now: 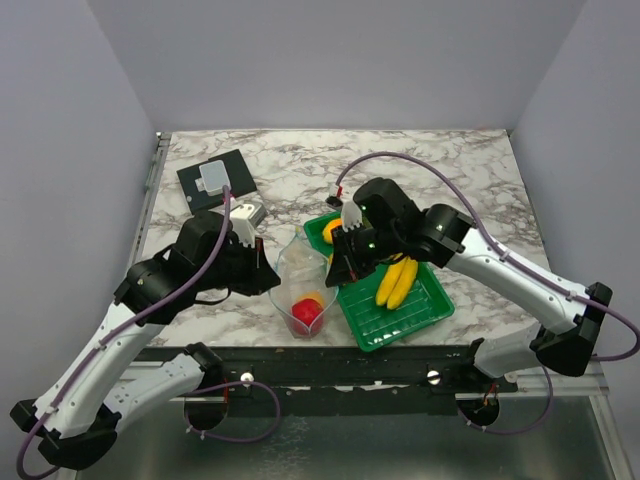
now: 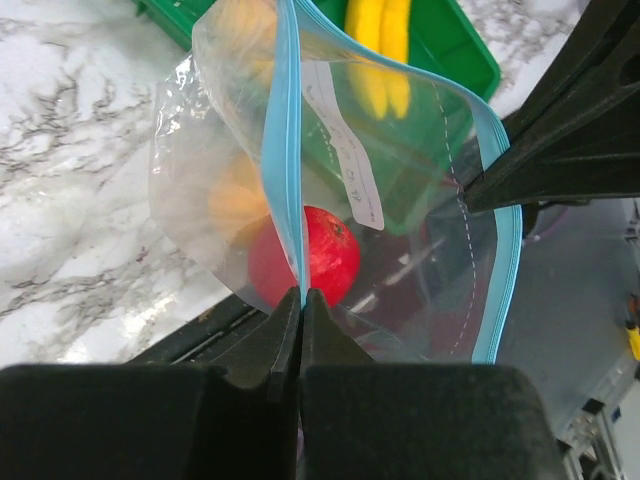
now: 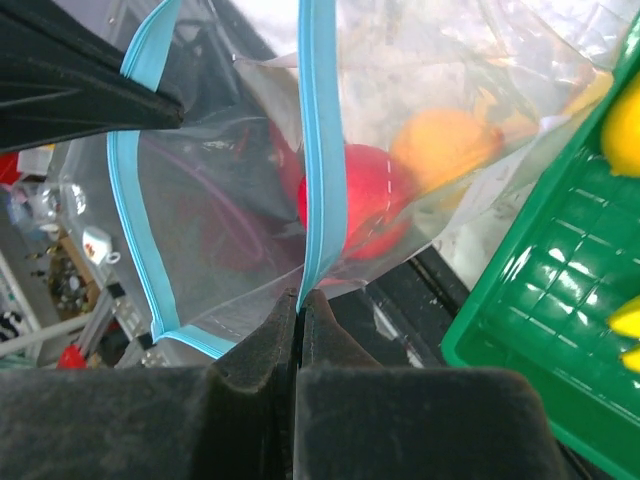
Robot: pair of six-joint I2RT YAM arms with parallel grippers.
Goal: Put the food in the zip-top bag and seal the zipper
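Observation:
Between my two arms in the top view stands the clear zip top bag (image 1: 300, 268), mouth spread wide. Inside it lie a red round fruit (image 2: 332, 262) and a yellow-orange fruit (image 3: 445, 148). My left gripper is shut on one side of the bag's blue zipper rim (image 2: 283, 130). On the opposite side, my right gripper is shut on the rim too, and its dark fingers (image 2: 560, 150) reach into the left wrist view. Whether the bag's bottom touches the table cannot be told.
Right of the bag, a green basket (image 1: 430, 322) holds bananas (image 1: 397, 284) and other food, partly hidden under my right arm. A black board with a grey pad (image 1: 213, 178) lies at the back left. The marble table (image 1: 290, 165) is clear behind.

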